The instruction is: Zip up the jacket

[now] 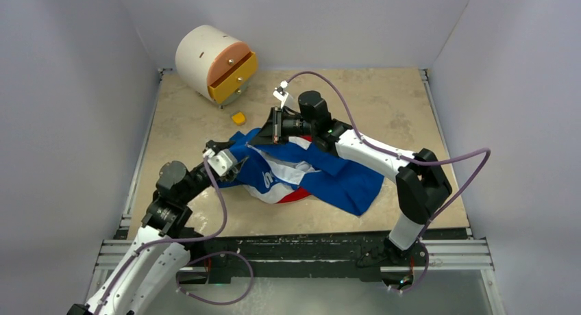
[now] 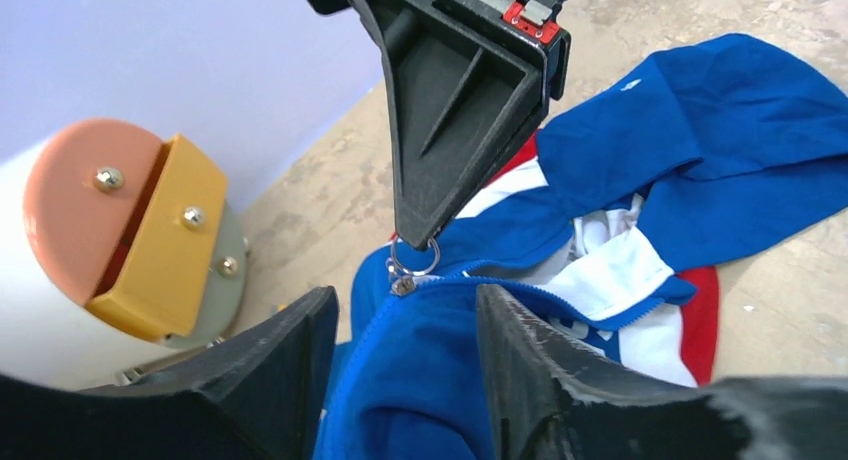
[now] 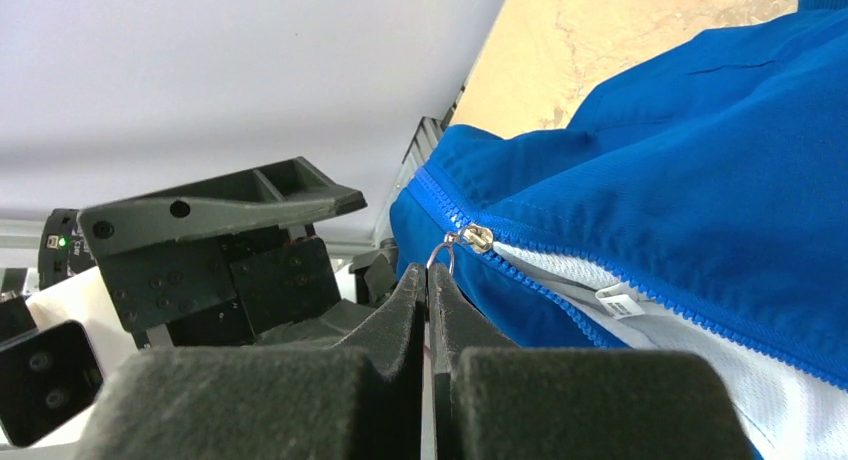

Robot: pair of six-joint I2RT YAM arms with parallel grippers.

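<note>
The blue jacket [image 1: 346,185] with white and red parts lies spread on the table, its bottom hem end lifted toward the left. In the right wrist view, my right gripper is shut on the thin ring of the zipper pull [image 3: 451,252], which hangs from the metal slider [image 3: 478,238]. The zipper's two tooth rows part beyond the slider. My left gripper is open, one finger [image 2: 312,335] on each side of the blue fabric just below the slider. Whether its pads touch the cloth, I cannot tell.
A white barrel-shaped cabinet [image 1: 199,55] with a yellow drawer [image 1: 233,79] stands at the back left. A small yellow block [image 1: 238,118] lies in front of it. Bare table [image 1: 370,103] shows at the back right.
</note>
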